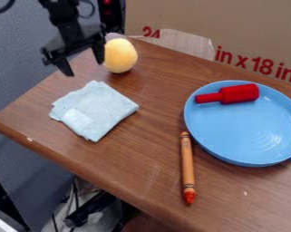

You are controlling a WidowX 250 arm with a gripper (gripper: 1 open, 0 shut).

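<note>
My black gripper [83, 62] hangs at the top left over the back left of the wooden table, its fingers apart and empty, just left of a yellow egg-shaped object [121, 56]. A folded pale blue cloth [94, 111] lies below it. On the right, a red cylinder with a handle [227, 94] rests in a blue plate [242, 136]. An orange crayon [188, 170] lies left of the plate.
A cardboard box [216, 27] stands behind the table [123, 172]. The middle of the tabletop is mostly clear. The table's left edge drops to a grey area.
</note>
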